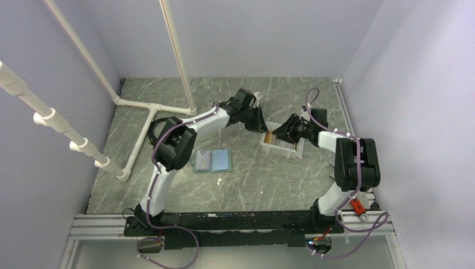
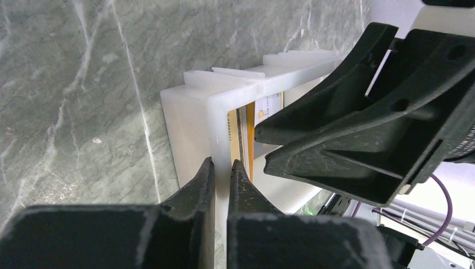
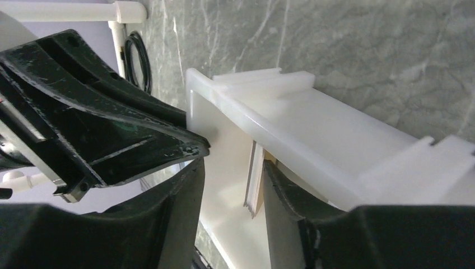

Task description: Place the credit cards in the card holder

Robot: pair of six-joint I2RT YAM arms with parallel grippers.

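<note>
In the top view, the card holder (image 1: 222,160) lies spread open, blue on its right half with a clear pocket on its left. Cards stand on edge inside a white box: a yellow card (image 2: 234,137), an orange one (image 2: 250,134) and a whitish one (image 2: 270,106) show in the left wrist view. My left gripper is shut on the box's left wall (image 2: 219,140). Inside the box, my right gripper is partly open, with thin card edges (image 3: 255,179) between its fingers, close to the right-hand one. Whether they touch that finger, I cannot tell.
The white box (image 1: 275,150) sits right of the holder, turned slightly. White pipes (image 1: 134,147) and a black cable coil (image 1: 151,131) occupy the left side. Open table lies between holder and box and in front of the box.
</note>
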